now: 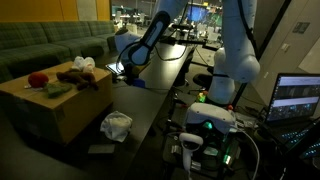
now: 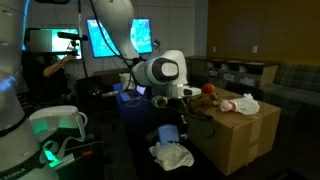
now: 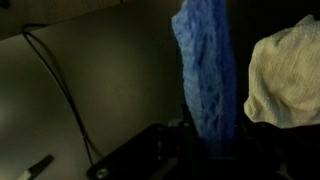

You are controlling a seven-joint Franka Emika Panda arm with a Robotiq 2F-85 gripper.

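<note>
A fuzzy blue cloth-like item point(image 3: 203, 60) is pinched in my gripper, which is shut on it; in the wrist view it stretches upward from between the fingers. In exterior view 1 the gripper point(image 1: 126, 76) is above the dark table, right of the cardboard box, and the blue item point(image 1: 136, 83) shows small beside it. Exterior view 2 shows the blue item point(image 2: 168, 133) beyond a crumpled white cloth point(image 2: 172, 156). That white cloth point(image 3: 285, 75) appears at the right of the wrist view, apart from the blue item. The fingertips are mostly hidden in shadow.
The cardboard box point(image 1: 60, 112) carries a red ball point(image 1: 38, 79), a brown-and-white soft item point(image 1: 78, 76) and a green item. A black cable point(image 3: 62, 85) and a dark marker point(image 3: 38, 166) lie on the table. Open table is right of the white cloth point(image 1: 116, 125).
</note>
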